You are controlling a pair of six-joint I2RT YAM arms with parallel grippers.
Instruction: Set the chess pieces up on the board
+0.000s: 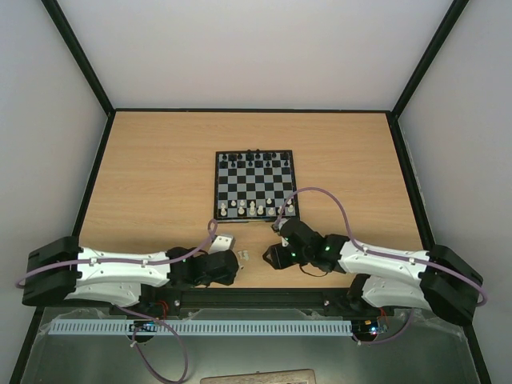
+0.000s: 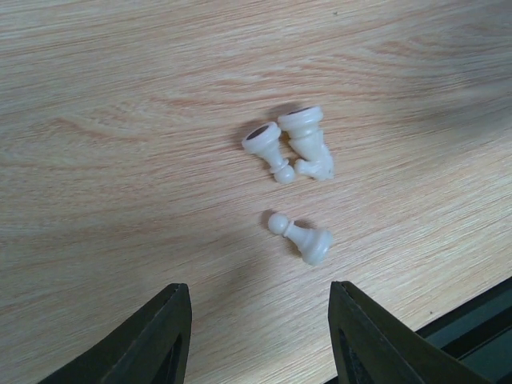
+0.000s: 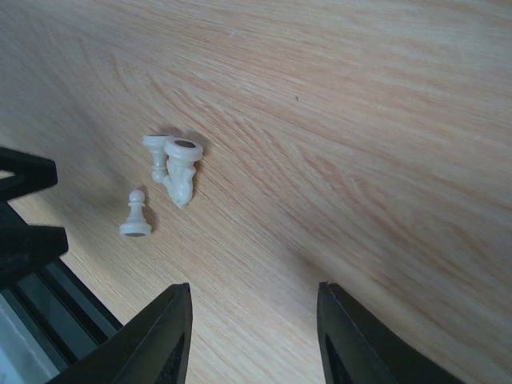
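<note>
Three white pieces lie on bare wood between the arms. In the left wrist view, one pawn [image 2: 270, 150] touches a white knight-like piece [image 2: 310, 144], and another pawn [image 2: 302, 238] lies apart, nearer my left gripper. That gripper's fingers are spread, nothing between them. My right gripper is open and empty too; the right wrist view has the pieces at its left, beside two dark left-gripper fingers [image 3: 32, 248]. At mid-table the chessboard [image 1: 256, 182] carries dark pieces along its far side and white pieces along its near side.
The table's near edge [image 2: 472, 320] with its dark frame runs close to the loose pieces. Wide bare wood lies left and right of the board. Purple cables [image 1: 340, 210] arch over both arms.
</note>
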